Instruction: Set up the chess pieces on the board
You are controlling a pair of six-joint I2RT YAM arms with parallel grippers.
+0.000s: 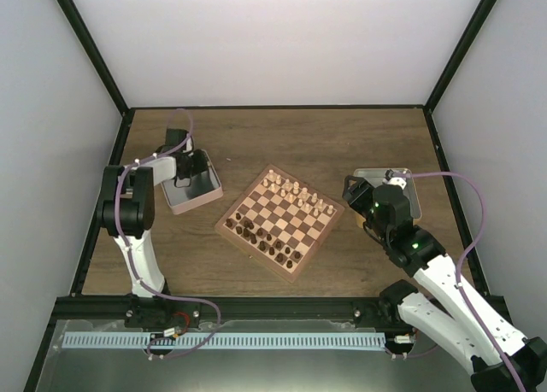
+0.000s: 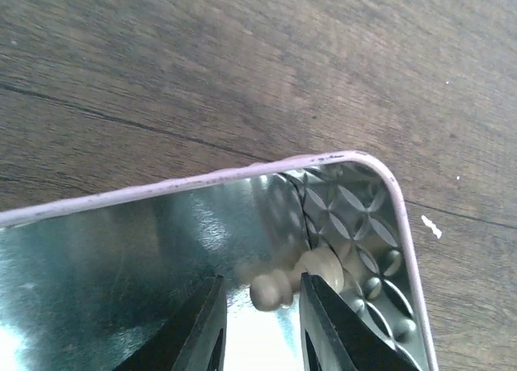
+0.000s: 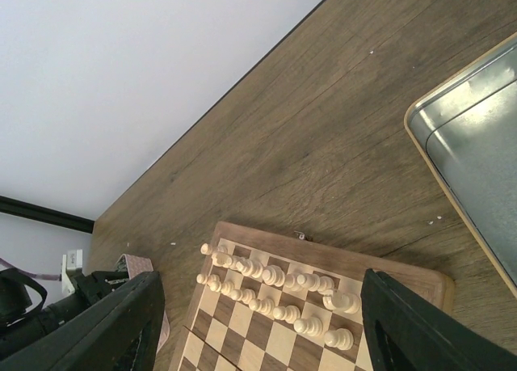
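Observation:
The chessboard (image 1: 278, 217) holds white pieces (image 3: 311, 324) along its far side and dark pieces (image 1: 248, 225) along the near side. My left gripper is inside the pink-rimmed box (image 1: 197, 202) at the left, fingers parted around a light piece (image 2: 271, 290) lying at the box's corner; whether it touches the piece is unclear. My right gripper hangs open over the right of the table, above and beside the board, with nothing held.
A metal tray (image 3: 477, 145) stands to the right of the board, partly behind the right arm. Bare table (image 1: 282, 136) lies behind the board.

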